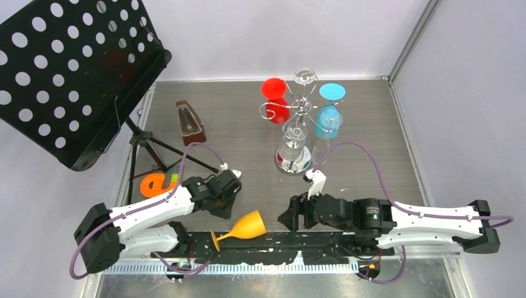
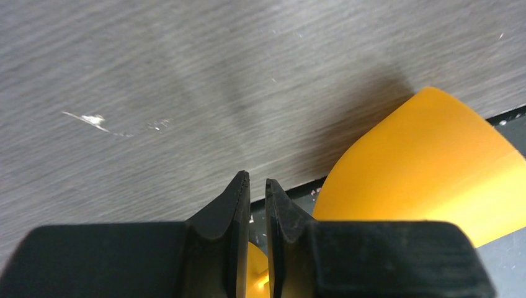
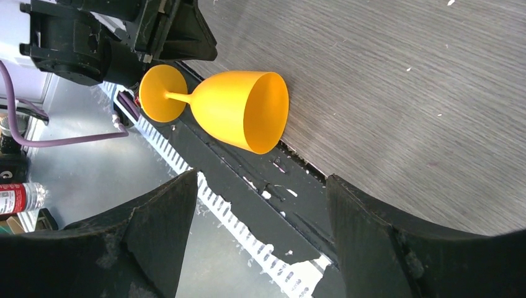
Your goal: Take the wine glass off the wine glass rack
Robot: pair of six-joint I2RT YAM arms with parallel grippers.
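Note:
A yellow wine glass (image 1: 248, 225) lies on its side at the near edge of the table, bowl to the right. My left gripper (image 1: 223, 211) is just above and behind it; in the left wrist view its fingers (image 2: 217, 217) are close together, a narrow gap between, over the glass. My right gripper (image 1: 291, 218) stands right of the glass, fingers apart with nothing between; the right wrist view shows the glass (image 3: 229, 108) beyond them. The wine glass rack (image 1: 268, 105) holds red (image 1: 273, 89), blue (image 1: 332, 92) and clear glasses (image 1: 291, 149) at the back centre-right.
A black music stand (image 1: 74, 74) fills the back left, with a brown metronome (image 1: 191, 127) and an orange object (image 1: 151, 187) by its legs. The grey table between metronome and rack is clear. A dark rail runs along the near edge.

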